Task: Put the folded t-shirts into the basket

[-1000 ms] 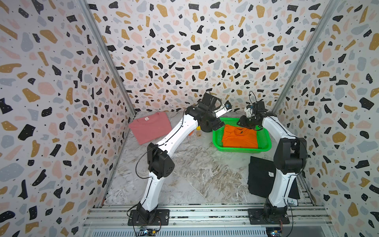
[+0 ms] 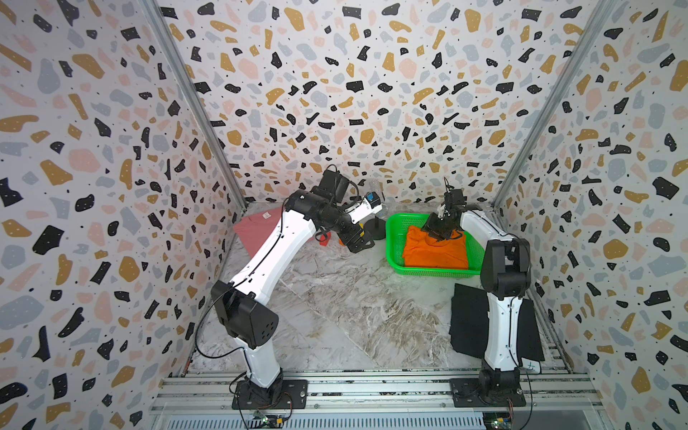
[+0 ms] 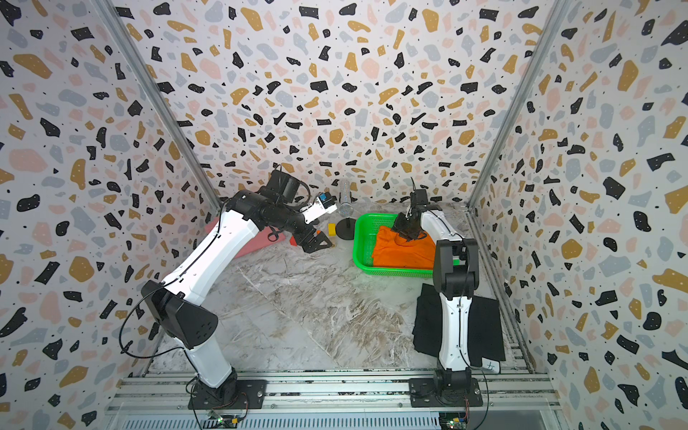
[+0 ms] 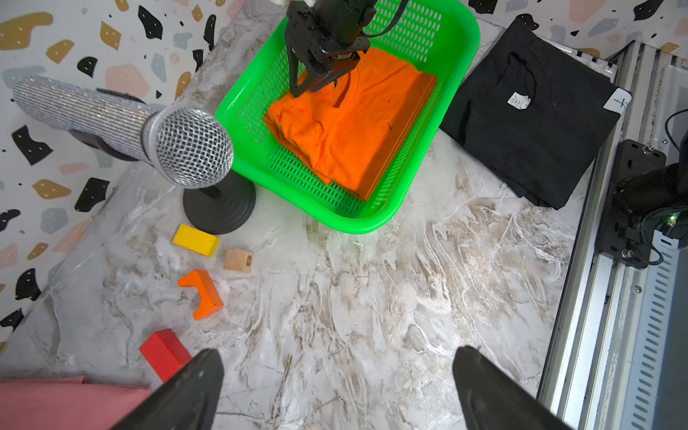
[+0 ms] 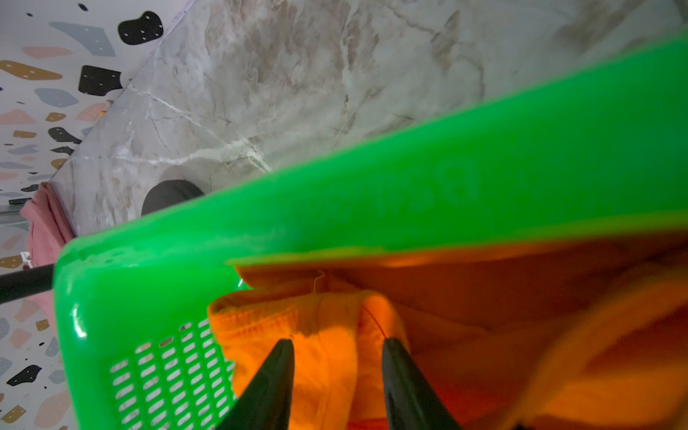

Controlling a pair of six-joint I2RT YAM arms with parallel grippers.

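An orange t-shirt [image 2: 435, 251] lies inside the green basket [image 2: 437, 271], its collar side rumpled. My right gripper is low over that collar, fingers apart, with a ridge of orange cloth showing between and beyond them; whether they touch it I cannot tell. My left gripper stands open above the bare table left of the basket, nothing between its fingers. A folded black t-shirt [image 4: 534, 107] rests on the table at the front right. The folded pink t-shirt [image 2: 259, 228] lies at the back left, partly hidden behind my left arm.
A microphone [image 4: 182, 143] on a round black base stands left of the basket. Near it lie a yellow block [image 4: 195, 240], a wooden cube [image 4: 238, 259], an orange piece [image 4: 202, 294] and a red block [image 4: 165, 354]. The front middle of the table is clear.
My left arm has swung left, away from the basket toward the pink shirt. My right gripper has come down closer to the orange shirt's collar. The shirts look unmoved.
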